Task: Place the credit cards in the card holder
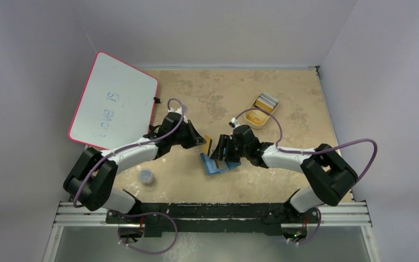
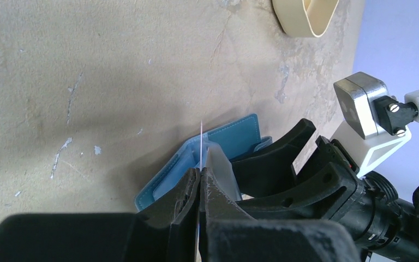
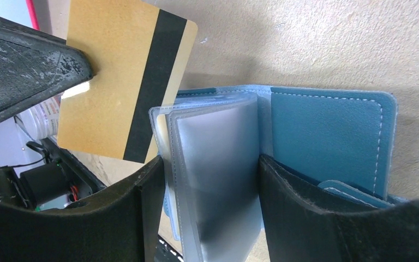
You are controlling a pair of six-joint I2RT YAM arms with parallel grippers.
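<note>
A gold card with a black stripe stands upright at the mouth of the blue card holder, shut in my left gripper; in the left wrist view it shows edge-on between the fingertips. In the right wrist view my right gripper has its fingers either side of the holder's clear sleeves (image 3: 213, 164), which look bunched upright between them; a card edge shows inside the sleeves. The holder lies on the table, partly under the right gripper in the top view (image 1: 213, 168).
A cream tray (image 1: 258, 121) with several cards stands at the back right. A whiteboard (image 1: 114, 98) leans at the back left, and a round clear container (image 1: 145, 176) sits at the front left. The table behind the holder is clear.
</note>
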